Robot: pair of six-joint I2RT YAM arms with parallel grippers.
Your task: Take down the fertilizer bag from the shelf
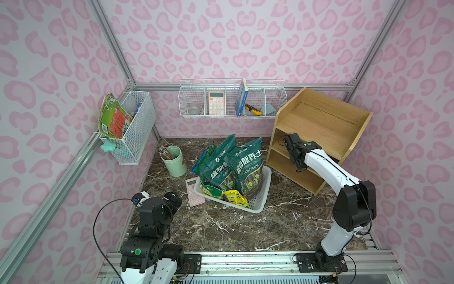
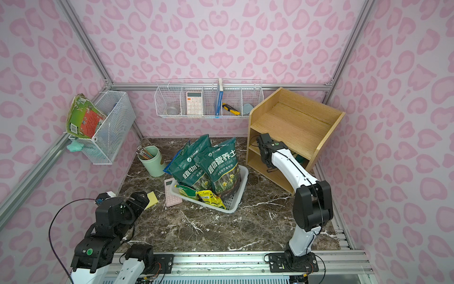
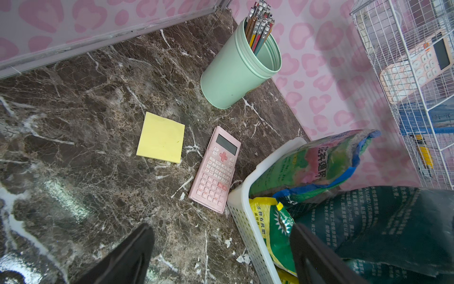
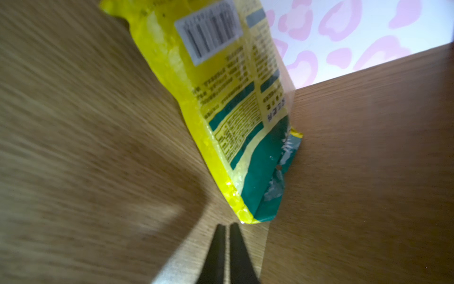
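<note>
The yellow and green fertilizer bag (image 4: 236,104) rests on the wooden shelf (image 4: 350,189) in the right wrist view, its folded corner pointing down toward my right gripper. That gripper is shut, its two fingertips almost together just below the bag's corner, and no part of the bag shows between them. From above, the right arm (image 1: 326,168) reaches into the middle opening of the shelf unit (image 1: 326,118), where the bag is mostly hidden. Over the front left of the counter, my left gripper stands open and empty.
A white basket (image 1: 264,189) of several bags stands mid-counter, left of the shelf unit. A pink calculator (image 3: 216,169), a yellow notepad (image 3: 160,137) and a green brush cup (image 3: 236,71) lie further left. The front counter is clear.
</note>
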